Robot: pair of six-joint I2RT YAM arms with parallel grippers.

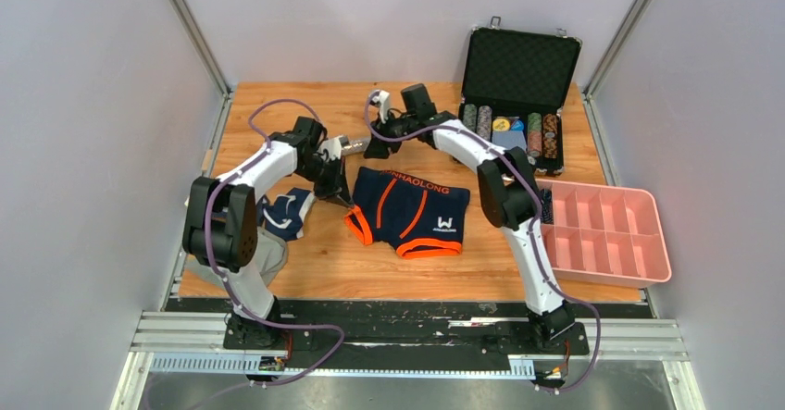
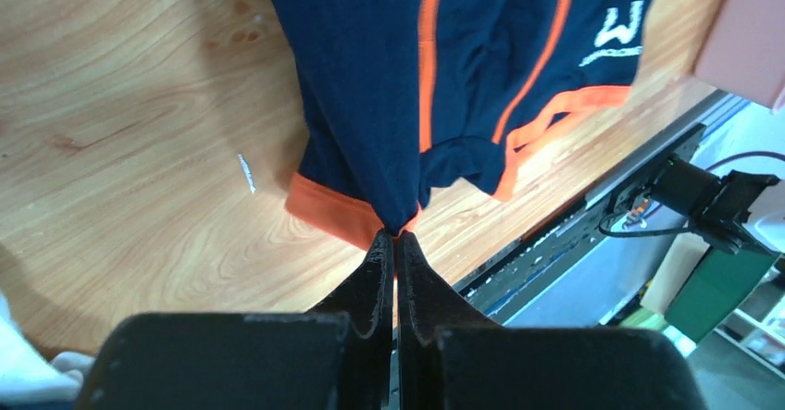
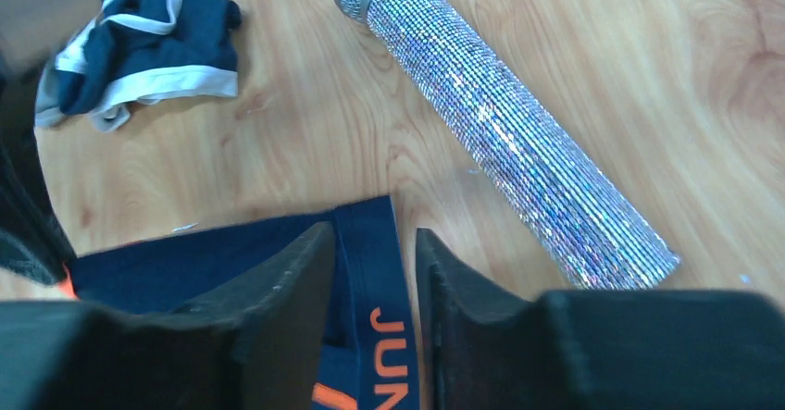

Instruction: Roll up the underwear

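Navy underwear with orange trim [image 1: 407, 206] lies spread on the wooden table, waistband toward the back. My left gripper is shut on the underwear's orange-edged left leg corner, pinched at the tips. My right gripper, part open and blurred, hovers over the waistband's left end, between the underwear and a glittery microphone [image 3: 509, 142]; no cloth shows held in it.
Folded navy cloth [image 1: 285, 214] and grey cloth [image 1: 270, 257] lie at the left. An open case of chips [image 1: 518, 68] stands back right, a pink divided tray [image 1: 611, 234] at the right.
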